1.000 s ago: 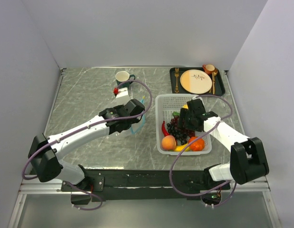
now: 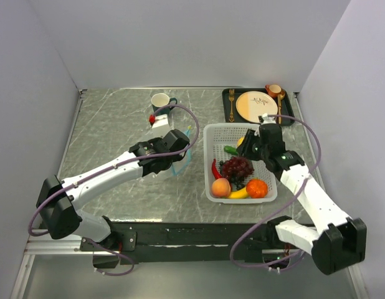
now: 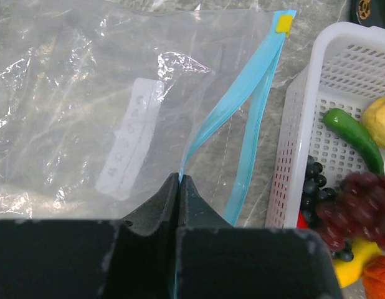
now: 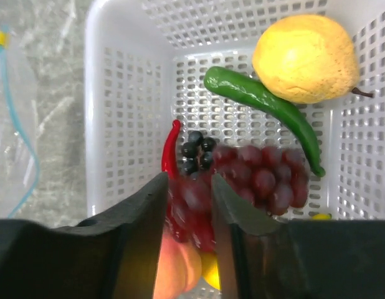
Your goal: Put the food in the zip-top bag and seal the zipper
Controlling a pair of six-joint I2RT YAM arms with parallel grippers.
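In the left wrist view, the clear zip top bag (image 3: 199, 81) lies flat with its light blue zipper strips spread apart. My left gripper is shut on the edge of its mouth. In the right wrist view, my right gripper stands a little open over the basket, its fingers (image 4: 139, 205) apart and holding nothing. The red grape bunch (image 4: 267, 180) is under those fingers, blurred, inside the white basket (image 2: 211, 134) and outside the bag. Black grapes (image 4: 196, 148) are mostly hidden beneath it.
Also in the basket are a green pepper (image 4: 261, 96), a yellow pear (image 4: 304, 59), a red chili (image 4: 171, 149), a peach (image 2: 221, 187), a banana (image 2: 238, 194) and an orange pumpkin (image 2: 256, 189). A mug (image 2: 160, 101) and black tray (image 2: 230, 95) stand behind. Bare table surrounds the bag.
The right gripper is now higher above the red grapes than a moment ago. Its fingers let go of the red grape bunch, and it fell back into the white basket. The bunch shifted towards the left. The left gripper stayed still.
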